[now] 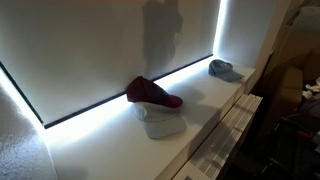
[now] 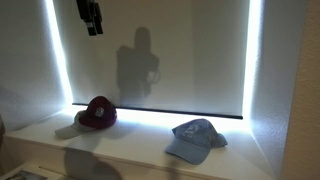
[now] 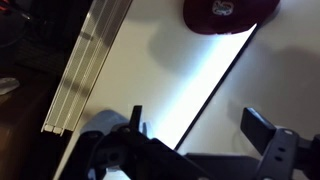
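Note:
A maroon cap [image 1: 142, 90] rests on the white ledge, with a pale cap or pale brim [image 1: 163, 122] against its front; whether they are one piece I cannot tell. Farther along the ledge lies a grey-blue cap [image 1: 223, 68], its brim facing outward in exterior view 2. High above the ledge, at the upper left of that view, hangs my gripper [image 2: 91, 32]. In the wrist view the gripper is open, its fingers wide apart with nothing between them. There the maroon cap [image 3: 226, 12] is cut off at the top, and the grey-blue cap [image 3: 104, 123] is partly hidden behind one finger.
A pale blind [image 2: 180, 50] with light leaking around its edges stands behind the ledge [image 2: 145, 145]. White slats [image 1: 225, 140] run along the ledge's front. Bare ledge separates the two groups of caps.

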